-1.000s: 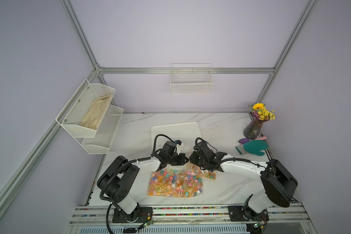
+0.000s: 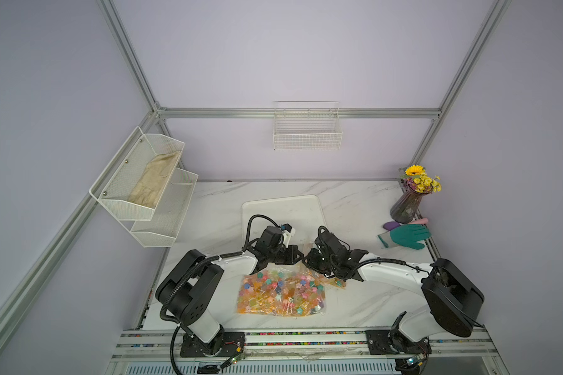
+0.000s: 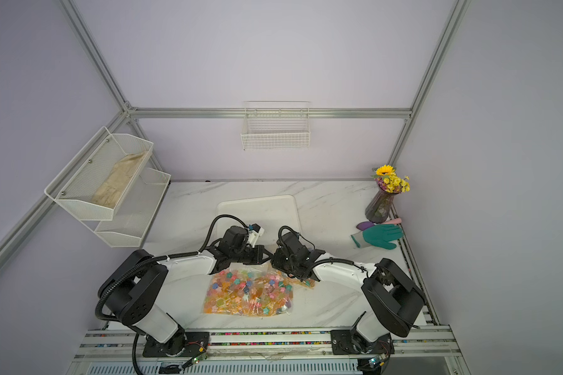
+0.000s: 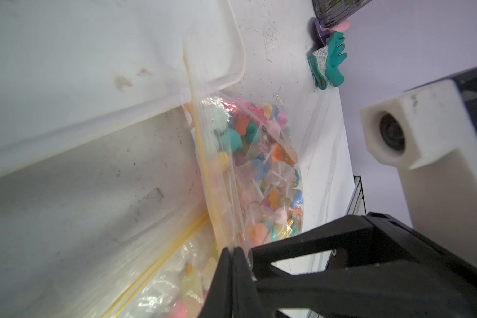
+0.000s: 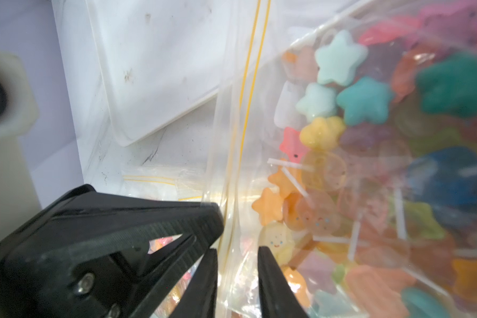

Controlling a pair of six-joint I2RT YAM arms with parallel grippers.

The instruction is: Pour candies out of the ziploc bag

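A clear ziploc bag (image 5: pixel 365 159) with colourful candies inside has its yellow-lined zip edge raised. My left gripper is shut on the thin plastic at that edge. On the opposite side, my right gripper stands part open, the zip strip running down between its fingers with gaps on both sides. In the top left view this bag (image 2: pixel 339 282) is mostly hidden under my right arm. The two grippers sit almost tip to tip there. Whether the zip is parted cannot be made out.
A larger bag of candies (image 2: pixel 281 293) lies flat in front of the grippers. Behind them sits an empty white tray (image 2: pixel 282 206). At the right are a vase of flowers (image 2: pixel 408 203) and teal gloves (image 2: pixel 409 235); the back left table corner is clear.
My right gripper shifted slightly toward the front. The left arm stays put. Both bags look unmoved.
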